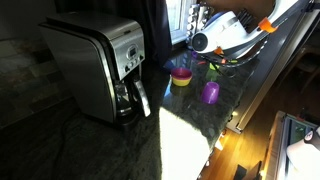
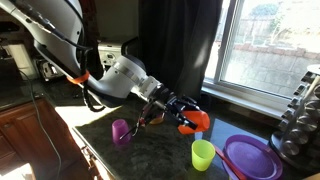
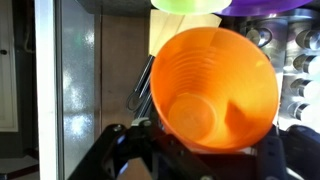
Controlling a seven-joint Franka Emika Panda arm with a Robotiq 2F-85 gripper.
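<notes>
An orange cup is in the grasp of my gripper, held above the dark counter beside the window. From the wrist camera its open mouth faces me, and the cup fills the middle; the fingers show dark along the bottom edge. A yellow-green cup stands on the counter just below and to the right of the held cup. On the counter's other side stands a purple cup, apart from the arm. The fingertips themselves are mostly hidden by the orange cup.
A purple plate with a red utensil lies right of the yellow-green cup, near a metal rack. Red and yellow bowls sit together on the counter. The coffee maker stands farther off, with bare counter before it.
</notes>
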